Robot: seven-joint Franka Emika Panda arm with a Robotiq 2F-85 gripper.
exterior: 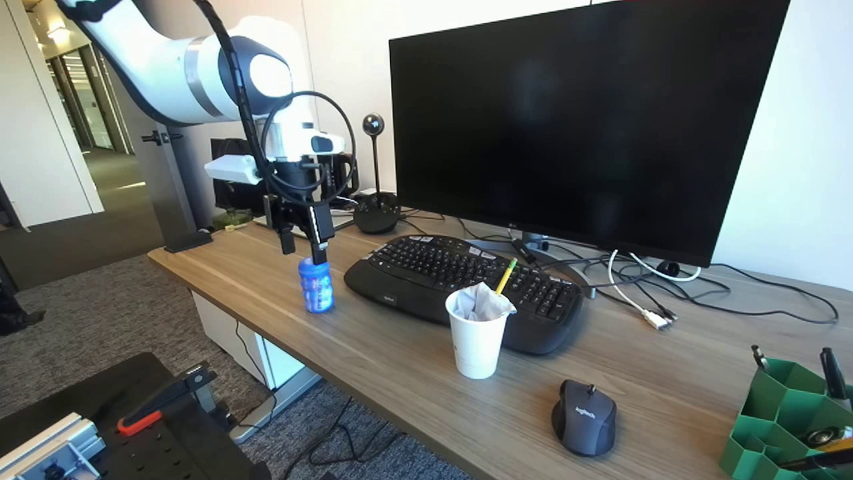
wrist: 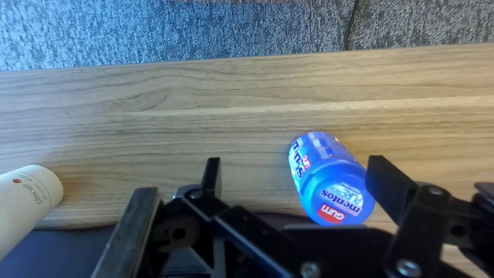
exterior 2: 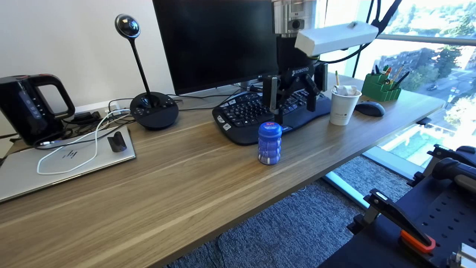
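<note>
A blue Mentos gum bottle [exterior: 316, 287] stands upright on the desk, left of the keyboard in exterior view 1. My gripper [exterior: 302, 249] hangs just above and behind it, pointing down, with its fingers wide apart. From the other side, in exterior view 2, the bottle [exterior 2: 269, 145] sits below the gripper [exterior 2: 292, 111], nearer the desk's front edge. In the wrist view the bottle's lid [wrist: 340, 197] shows close to the right finger [wrist: 391, 187], inside the gap's right side. Nothing is held.
A black keyboard [exterior: 384, 280] lies right beside the bottle. Farther right are a white paper cup [exterior: 477, 344], a mouse [exterior: 585, 420] and a green pen holder [exterior: 748, 432]. A webcam stand [exterior 2: 154, 111] and a laptop [exterior 2: 89, 166] are at the back; the desk's left front is clear.
</note>
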